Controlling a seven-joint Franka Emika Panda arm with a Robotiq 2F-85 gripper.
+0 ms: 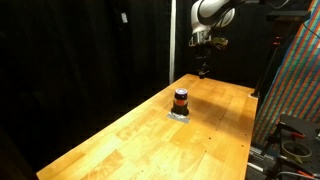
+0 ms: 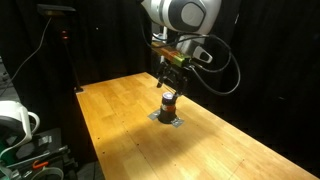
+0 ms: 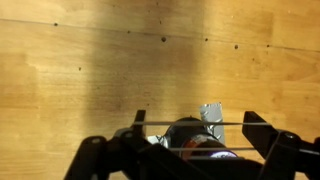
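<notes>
A dark can-like object [image 1: 181,101] with a pale top and a reddish band stands upright on the wooden table [image 1: 120,145]. Its base is dark, and silver tape [image 1: 178,118] lies at its foot. My gripper [image 1: 203,74] hangs in the air toward the far right end of the table, above its surface. From the other exterior side, the gripper [image 2: 172,86] appears above the object [image 2: 168,105], partly lined up with it. In the wrist view the fingers stand wide apart, open. Part of the object [image 3: 188,135] shows at the lower edge, behind thin lines crossing between the fingers.
Around the object the tabletop is broad and bare. Black curtains [image 1: 80,60] hang behind it. A dark stool-like item [image 1: 290,130] and cables are at the right, beyond the table edge.
</notes>
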